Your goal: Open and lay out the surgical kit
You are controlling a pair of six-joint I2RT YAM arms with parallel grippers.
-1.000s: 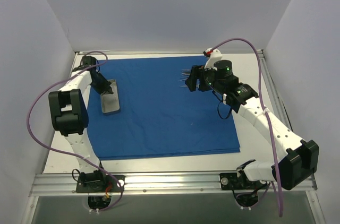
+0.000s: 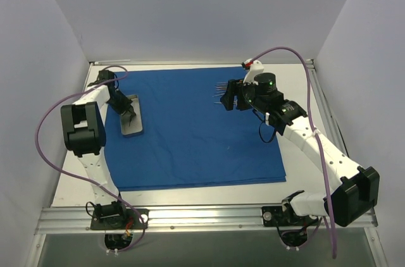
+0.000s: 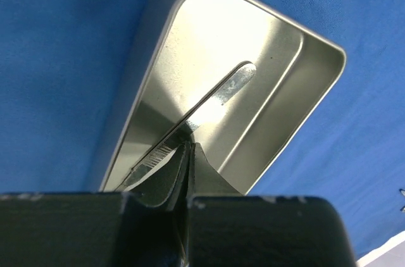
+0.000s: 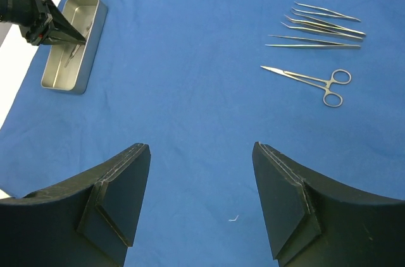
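The steel tray (image 3: 259, 140) lies at the left of the blue cloth. A slim metal instrument (image 3: 231, 86), flat-ended, lies in it. My left gripper reaches down into the tray with its tips together on that instrument. My right gripper hangs over the right part of the cloth, fingers apart with nothing between them. In the right wrist view, several tweezers (image 4: 316, 45) lie in a row at upper right, with scissor-like forceps (image 4: 328, 85) below them.
The blue cloth (image 2: 190, 140) covers most of the white table (image 2: 76, 185). Its middle and front are clear apart from a small bent bit (image 4: 233, 218) below the right gripper. Walls stand at the back and both sides.
My left gripper has moved slightly within and over the tray, a little toward the front since a second ago. The right arm has not visibly moved.
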